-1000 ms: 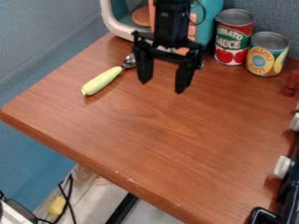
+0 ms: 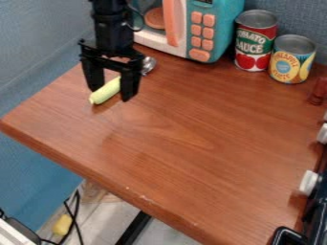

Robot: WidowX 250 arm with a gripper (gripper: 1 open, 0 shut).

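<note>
My black gripper [image 2: 110, 80] hangs at the upper left of the wooden table, its two fingers apart on either side of a spoon's pale yellow-green handle [image 2: 106, 90]. The fingers stand open, and I cannot tell whether they touch the spoon's handle. The spoon's silver head [image 2: 148, 65] lies just behind the gripper's right side.
A teal toy microwave [image 2: 205, 29] stands at the back, with a tomato sauce can [image 2: 253, 43] and a second can [image 2: 292, 59] to its right. A small red object [image 2: 318, 93] and a black appliance [image 2: 303, 215] sit at the right edge. The table's middle [image 2: 192, 144] is clear.
The gripper has moved left from in front of the microwave to over the spoon's pale yellow-green handle. The spoon and the other objects show no clear movement.
</note>
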